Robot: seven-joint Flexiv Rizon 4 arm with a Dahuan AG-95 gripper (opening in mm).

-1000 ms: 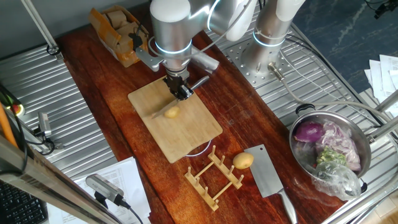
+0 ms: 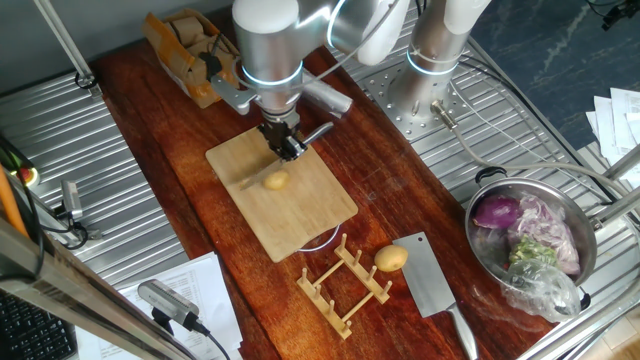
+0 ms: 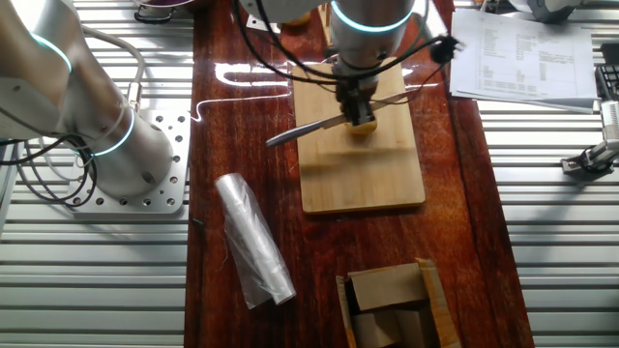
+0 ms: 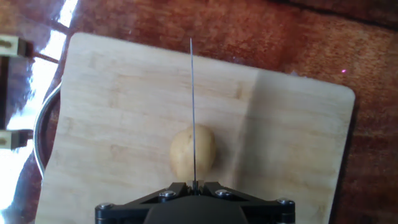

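My gripper (image 2: 288, 150) is shut on a knife, which it carries over the cutting board. In the wrist view the knife's blade (image 4: 193, 93) appears edge-on as a thin line reaching away from the fingers. A potato (image 4: 202, 152) rests on the wooden cutting board (image 2: 310, 205), and the blade crosses over it in that view. Exterior view 1 shows the potato beside the blade on its near side. Contact between blade and potato cannot be made out. From the other side, the knife's handle (image 3: 295, 133) sticks out beside the gripper.
A second potato (image 2: 391, 258) lies between a wooden peg rack (image 2: 345, 288) and a cleaver (image 2: 428, 275). On the right stands a metal pot (image 2: 585, 245) with an onion and bagged vegetables. A cardboard box (image 2: 188, 55) and a plastic roll (image 3: 253, 237) flank the board.
Over the last second the gripper and knife have shifted slightly left and toward the back in exterior view 1, uncovering more of the potato. The potato appears nearly in place.
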